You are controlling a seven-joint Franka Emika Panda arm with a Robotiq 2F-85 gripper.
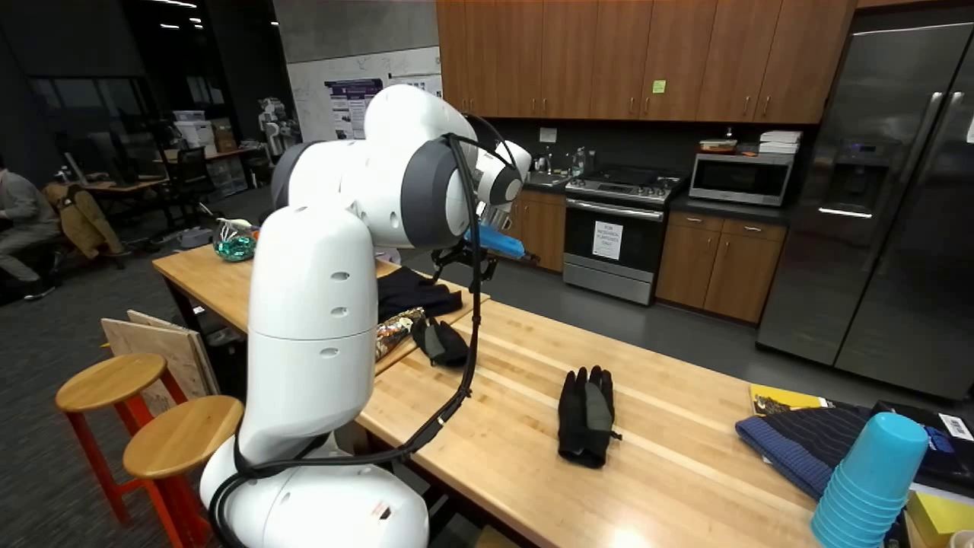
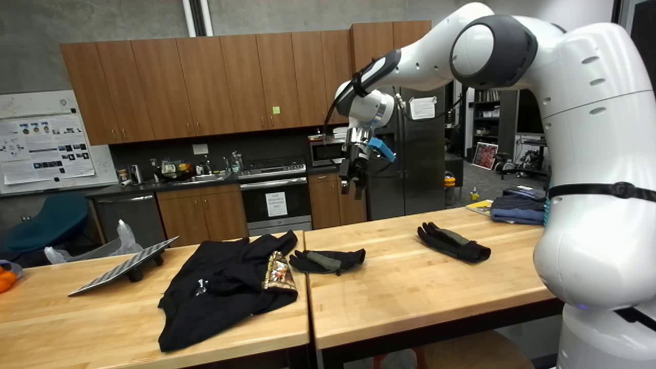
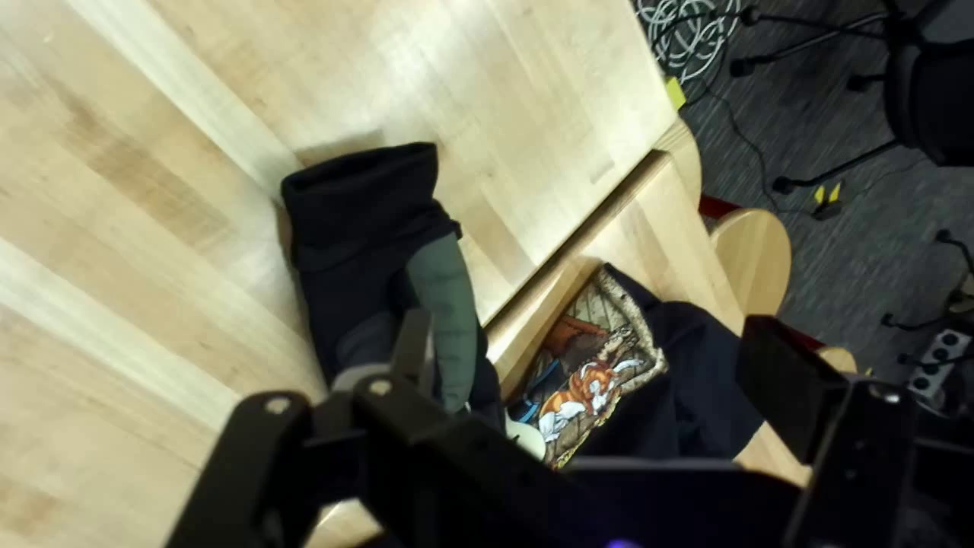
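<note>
My gripper [image 2: 351, 188] is raised above the table, fingers apart and empty. In the wrist view one dark finger [image 3: 415, 352] overlaps the near black-and-grey glove [image 3: 365, 219], and the other finger [image 3: 790, 383] is off to the right over dark cloth. That near glove [image 2: 326, 261] lies by the seam between two tabletops, well below the gripper. A second black-and-grey glove [image 1: 585, 415] rests flat farther along the table. Beside the seam is a black garment [image 2: 227, 283] with a patterned cloth piece [image 2: 279, 271] at its edge.
A stack of blue cups [image 1: 867, 484] and a folded dark knit cloth [image 1: 803, 443] occupy the table's far right end. A tilted panel [image 2: 126, 267] stands on the other tabletop [image 2: 37, 313]. Bare wood lies between the gloves.
</note>
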